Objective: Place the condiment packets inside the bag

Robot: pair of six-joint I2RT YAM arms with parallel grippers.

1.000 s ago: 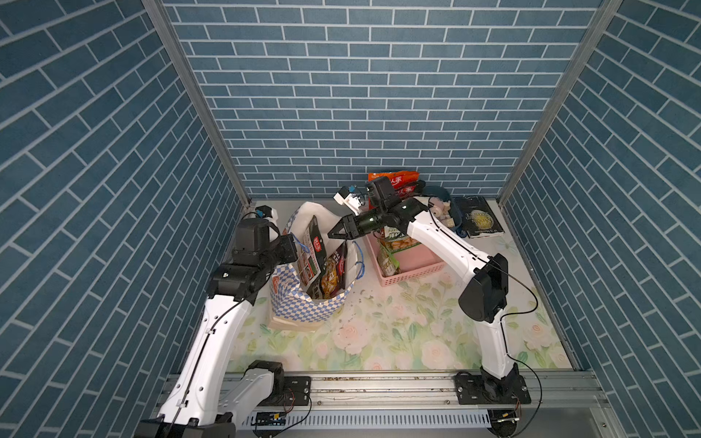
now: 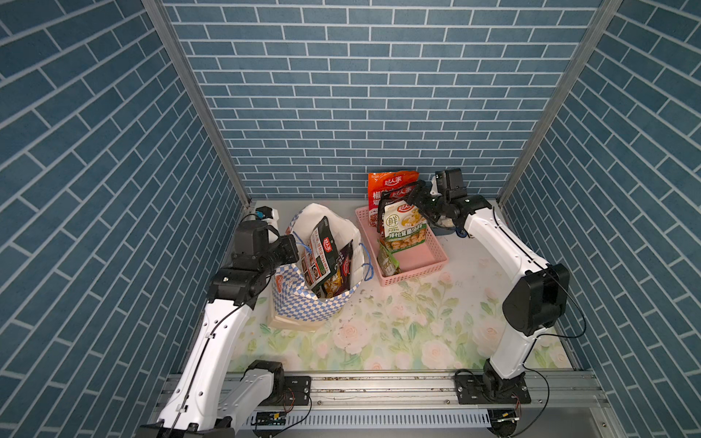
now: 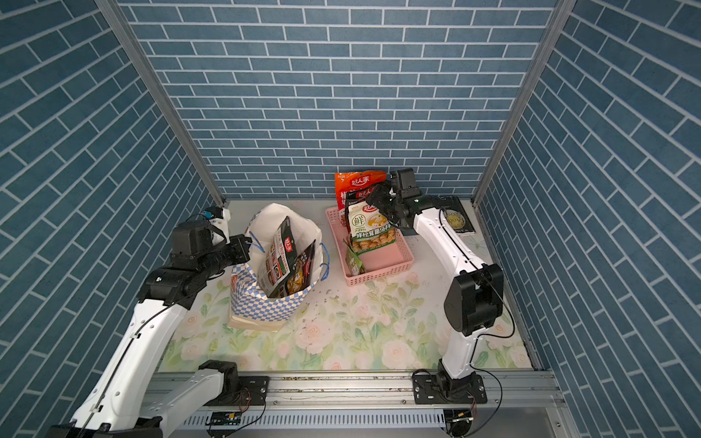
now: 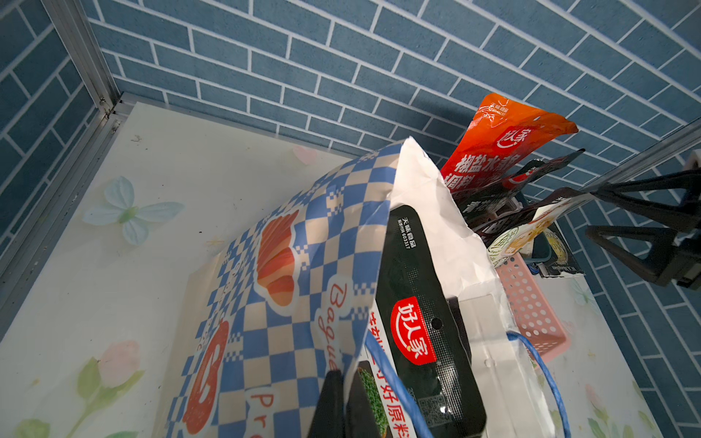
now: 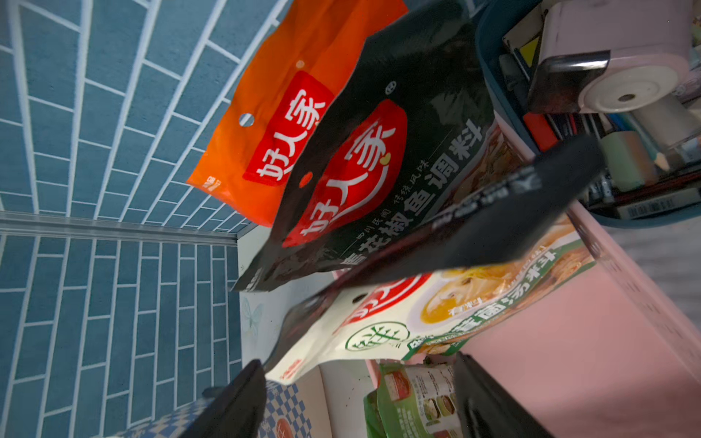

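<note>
The checkered paper bag point(image 2: 305, 300) stands open-topped at the left, with dark packets point(image 2: 319, 255) tilted inside. At its near-left rim, my left gripper is shut on the bag's thin edge. In the pink basket point(image 2: 432, 259) an orange packet point(image 5: 292, 95), a black packet point(image 5: 394, 160) and a white mushroom packet point(image 5: 387, 332) lean upright. A small green packet point(image 5: 421, 400) lies lower in the same basket. Above the packets, my right gripper stands open with nothing held; its spread fingers point(image 4: 635, 200) also show in the left wrist view.
Behind the right gripper, a blue bin point(image 5: 634, 211) of small items adjoins the basket. A flat black packet point(image 3: 458, 215) lies at the back right. The flowered tabletop point(image 2: 409, 328) is clear in front.
My right gripper has moved from over the bag's opening rightward to above the basket's packets. The left arm stays in place; the packets inside the bag and its right side have shifted slightly.
</note>
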